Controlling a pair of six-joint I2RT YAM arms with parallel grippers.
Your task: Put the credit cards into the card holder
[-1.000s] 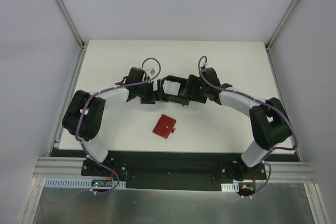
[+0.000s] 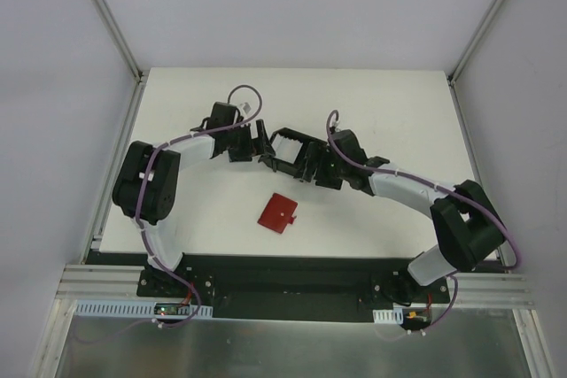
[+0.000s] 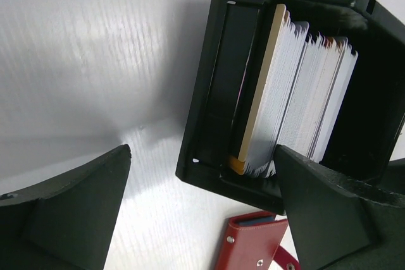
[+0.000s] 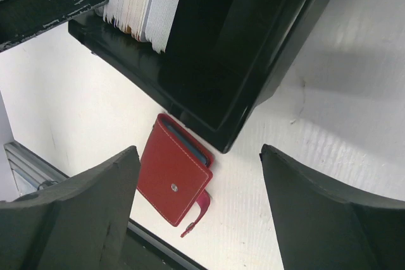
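Observation:
A black open box holds a row of white cards, seen on edge in both wrist views. A red card holder with a strap lies on the table in front of it. My left gripper is at the box's left end, open, its fingertips either side of the box's near-left rim in the left wrist view. My right gripper stands open at the box's right end; the red holder shows between its fingers in the right wrist view, farther off.
The white table is otherwise clear around the arms. A dark strip runs along its front edge, with metal rails at the sides.
My left gripper went slightly to the left. My right gripper has shifted slightly toward the front left. The red holder is unmoved.

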